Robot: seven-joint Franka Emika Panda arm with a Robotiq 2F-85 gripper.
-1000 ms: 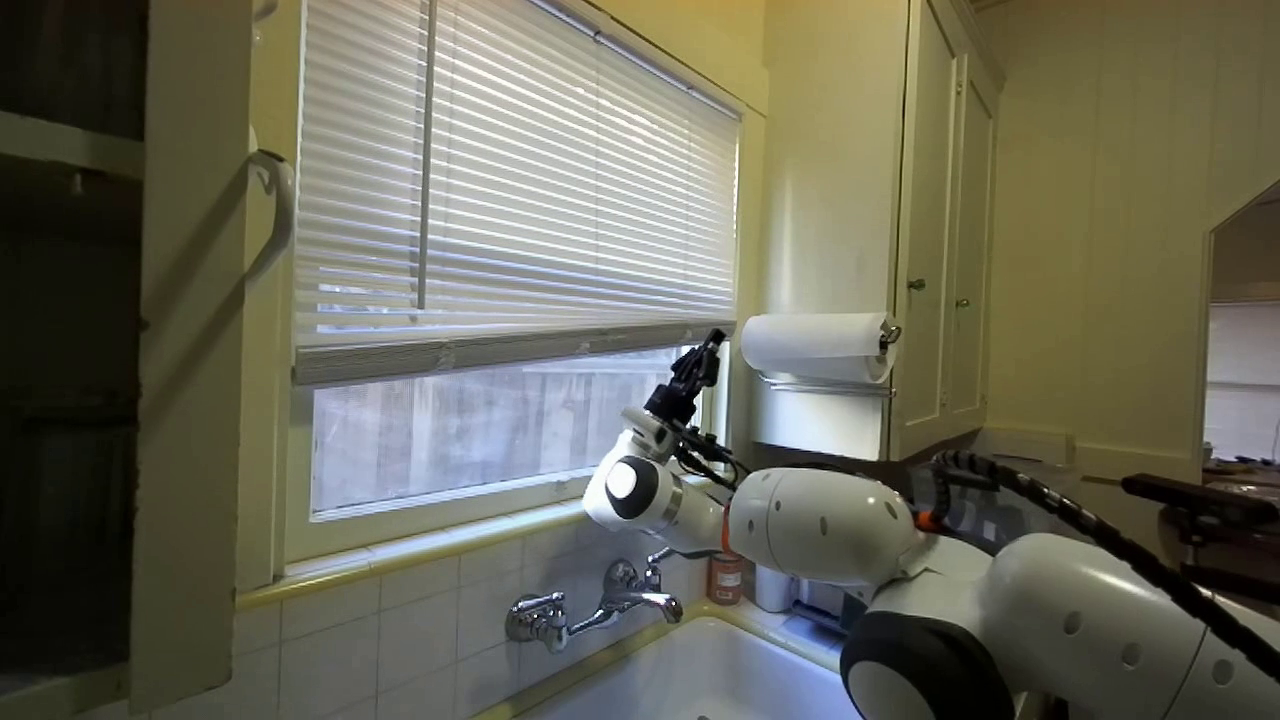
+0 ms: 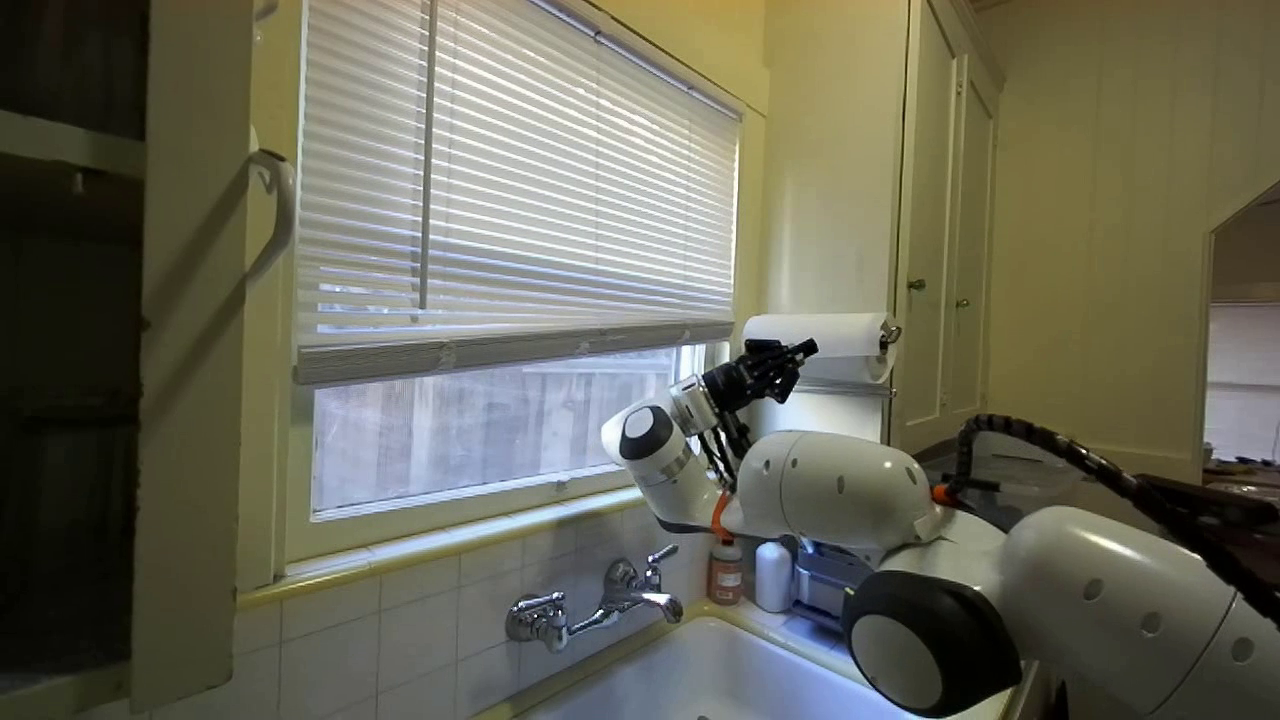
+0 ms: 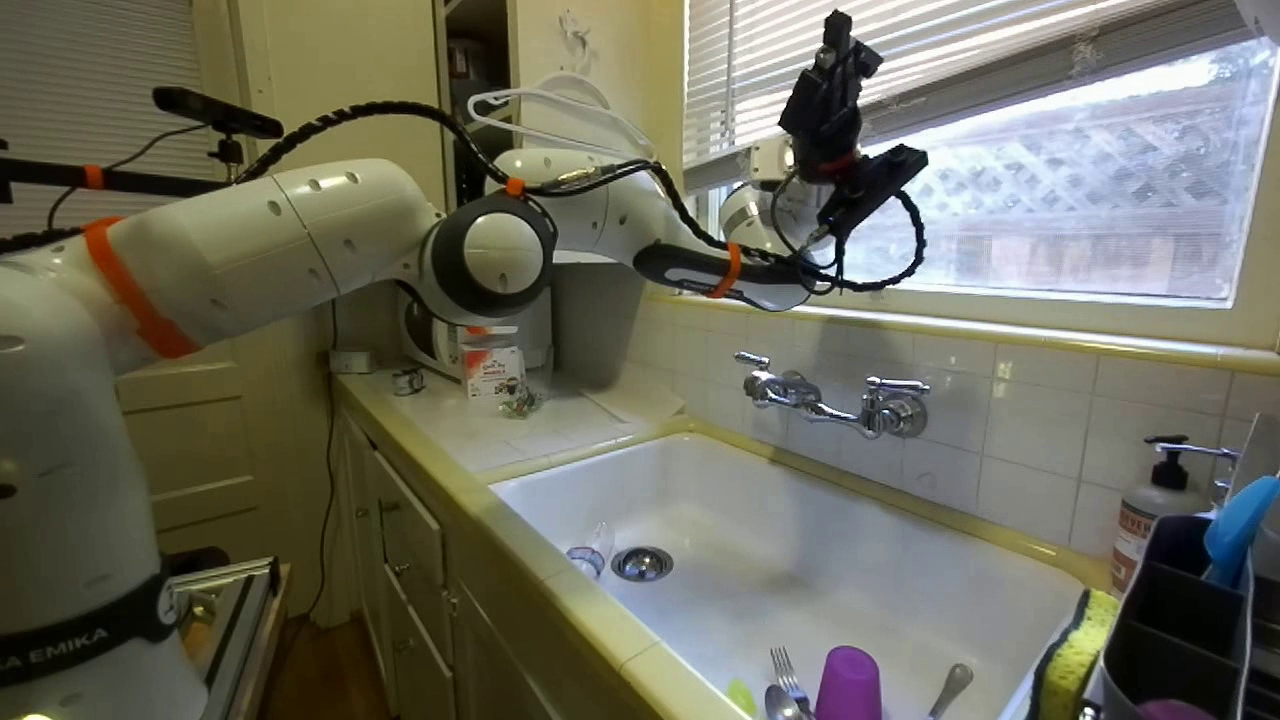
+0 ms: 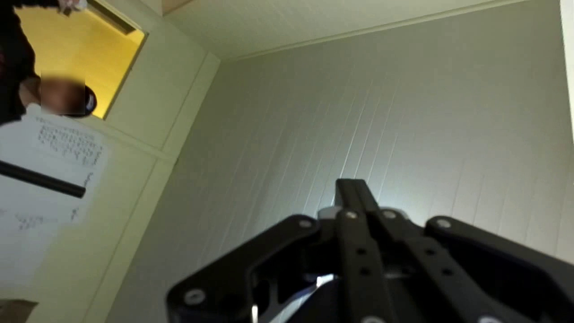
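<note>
High above the sink, in front of the window, my gripper [image 2: 813,348] points up and to the right in exterior view 1, near the paper towel roll [image 2: 828,334]. From exterior view 2 the same black gripper [image 3: 839,22] stands upright before the blinds [image 3: 960,54]. The wrist view shows the gripper's fingers [image 4: 352,196] pressed together, nothing visible between them. Beyond them are a pale wall and ceiling, with a person and a sheet with writing at left. Below the arm lies the white sink [image 3: 744,564], holding a purple cup [image 3: 849,684], a fork [image 3: 786,670] and other utensils.
A chrome faucet [image 3: 840,408] juts from the tiled wall. A soap bottle [image 3: 1152,510], sponge [image 3: 1076,660] and dark utensil caddy [image 3: 1188,600] stand right of the sink. On the left counter sits a small box [image 3: 492,370]. An open cabinet door [image 2: 192,360] is at left.
The gripper has swung right and tipped from steeply upward to a flatter slant, now overlapping the towel roll in exterior view 1. The forearm has shifted slightly too.
</note>
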